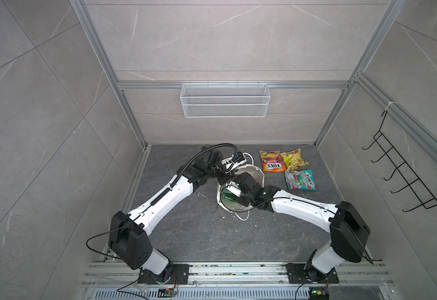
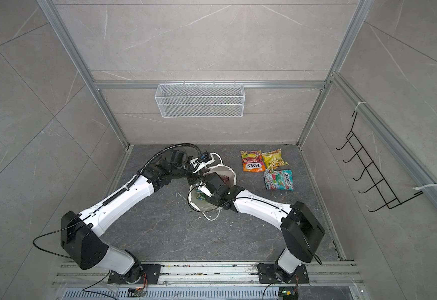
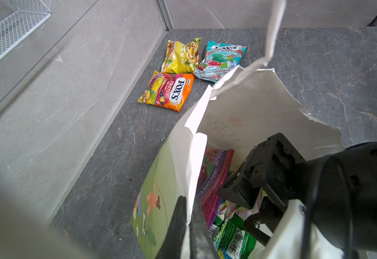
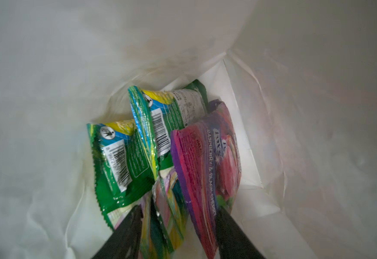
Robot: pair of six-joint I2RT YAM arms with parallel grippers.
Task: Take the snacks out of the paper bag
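Note:
The white-lined paper bag (image 3: 266,103) stands open mid-floor. My left gripper is shut on the bag's rim, the thin paper edge running between its fingers. My right gripper is open inside the bag, fingers over the lower ends of the packets: a purple Fox's raspberry packet (image 4: 205,164) and two green packets (image 4: 123,164) with barcodes. Outside the bag lie an orange Fox's packet (image 3: 164,90), a yellow packet (image 3: 180,56) and a teal mint packet (image 3: 220,60).
A white wire basket (image 1: 224,100) hangs on the back wall and a black hook rack (image 1: 403,170) on the right wall. The floor (image 1: 178,235) is clear in front and to the left of the bag.

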